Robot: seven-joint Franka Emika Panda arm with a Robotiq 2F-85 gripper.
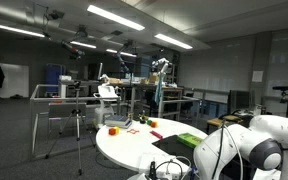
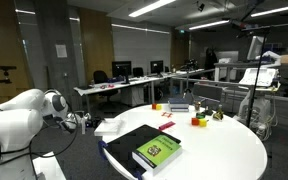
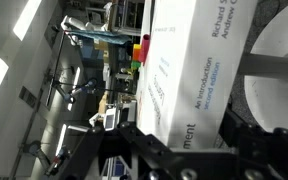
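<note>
In the wrist view a white book [image 3: 189, 75] with printed lettering fills the middle, its lower end close to my gripper. The dark fingers appear along the bottom edge, on either side of that end; whether they touch it cannot be made out. In exterior view 2 the pale book [image 2: 109, 127] is at the left edge of the round white table, with my gripper [image 2: 87, 123] beside it, small and unclear. In exterior view 1 the gripper is low in the frame, partly cut off.
A green-covered book [image 2: 156, 152] lies near the table's front edge. A red object [image 2: 166, 126], coloured blocks [image 2: 199, 122] and a grey box [image 2: 180, 109] stand farther back. Much of the table's right side is bare. A tripod [image 1: 78, 120] stands on the floor beyond.
</note>
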